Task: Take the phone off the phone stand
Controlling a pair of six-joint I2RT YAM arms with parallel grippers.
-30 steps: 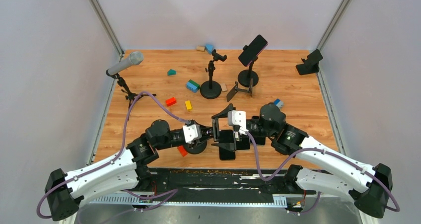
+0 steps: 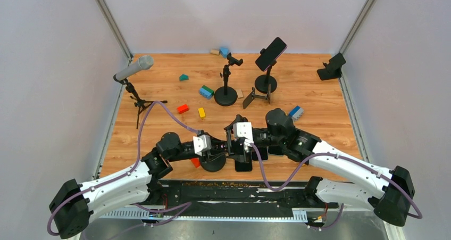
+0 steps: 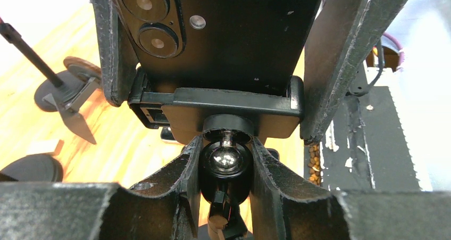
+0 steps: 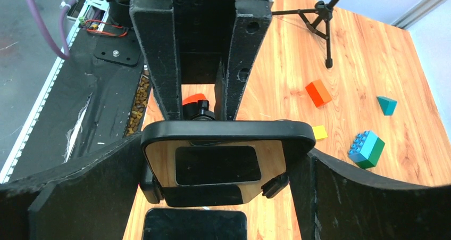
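In the left wrist view a phone (image 3: pixel 239 38) with camera lenses sits in the clamp (image 3: pixel 228 107) of a stand; my left gripper is shut on the stand's ball joint below it. My right gripper's open fingers stand on both sides of the phone in that view. In the right wrist view the phone (image 4: pixel 228 128) lies between the fingers of my right gripper, with my left gripper beyond it. In the top view both grippers meet above the table's front, over a round base (image 2: pixel 212 164).
Phones (image 2: pixel 243 164) lie flat beneath the arms. Other stands (image 2: pixel 226 96), one holding a phone (image 2: pixel 271 52), a tripod microphone (image 2: pixel 133 67) and loose blocks (image 2: pixel 206 92) occupy the middle and back of the table (image 2: pixel 159 80).
In the top view my right arm has shifted slightly left and toward the back, around the phone. My left arm has moved only slightly.
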